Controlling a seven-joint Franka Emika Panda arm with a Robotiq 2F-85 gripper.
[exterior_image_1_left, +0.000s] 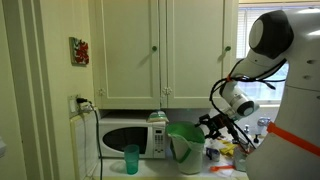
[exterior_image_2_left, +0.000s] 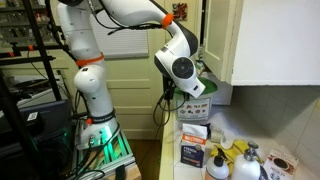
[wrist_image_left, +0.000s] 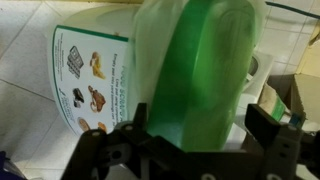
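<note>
A white, translucent container (exterior_image_1_left: 188, 160) stands on the counter, and something green (exterior_image_1_left: 184, 131) shows at its top. In the wrist view the green piece (wrist_image_left: 207, 75) rises between the fingers of my gripper. The fingers stand wide apart and are not closed on it. A white label with food pictures (wrist_image_left: 90, 82) is on the container's side at the left. From the first exterior view, my gripper (exterior_image_1_left: 212, 126) is close to the container's right side. The arm partly hides the container (exterior_image_2_left: 200, 107) in the second exterior view.
A green cup (exterior_image_1_left: 131, 158) stands left of the container, before the microwave (exterior_image_1_left: 124, 137). Several items crowd the counter to the right, among them a box (exterior_image_2_left: 191, 144), a white bottle (exterior_image_2_left: 247, 166) and a yellow object (exterior_image_2_left: 231, 153).
</note>
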